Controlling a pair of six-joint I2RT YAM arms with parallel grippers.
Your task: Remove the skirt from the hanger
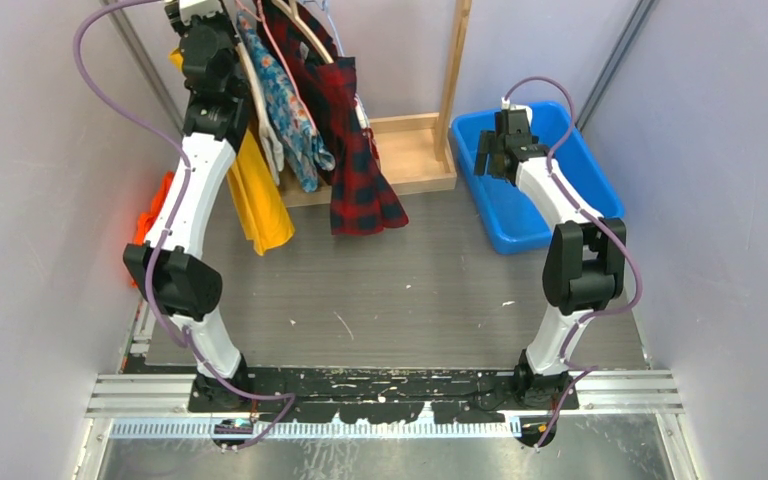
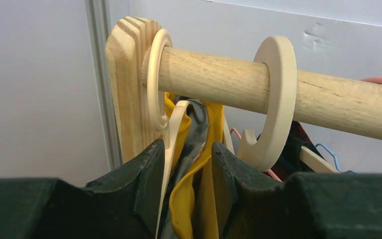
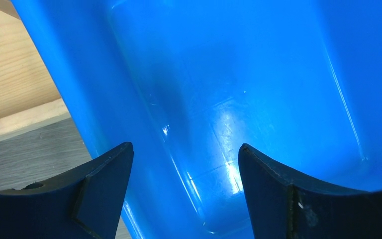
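Several garments hang on the rack: a yellow one [image 1: 260, 205], a floral one [image 1: 290, 110] and a red plaid one [image 1: 360, 200]; which is the skirt I cannot tell. In the left wrist view my left gripper stands open just below the wooden rail [image 2: 214, 74], facing yellow fabric [image 2: 184, 209] and pale hanger hooks [image 2: 278, 109]. My right gripper is open over the empty blue bin [image 3: 229, 74], nothing between its fingers.
The wooden rack base [image 1: 410, 160] lies between the garments and the bin. The floor [image 1: 380, 290] in front is clear. An orange item [image 1: 150, 215] lies by the left wall, partly behind my left arm.
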